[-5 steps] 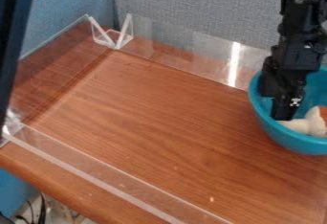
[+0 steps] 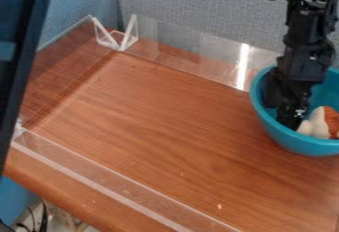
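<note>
My black gripper (image 2: 288,107) reaches down from the top right into a teal bowl (image 2: 302,147) at the right edge of the table. Its fingertips are low inside the bowl and dark against it, so their spacing is hard to make out. Beside them in the bowl lies a small white and orange-red object (image 2: 318,124), partly cut off by the frame edge.
The wooden table (image 2: 146,137) is clear left of the bowl. Transparent low walls with a white corner bracket (image 2: 117,38) edge it at the back and left. A dark vertical panel (image 2: 16,58) fills the near left.
My gripper has shifted slightly left along with the bowl. The white and orange-red object shows a little differently beside it.
</note>
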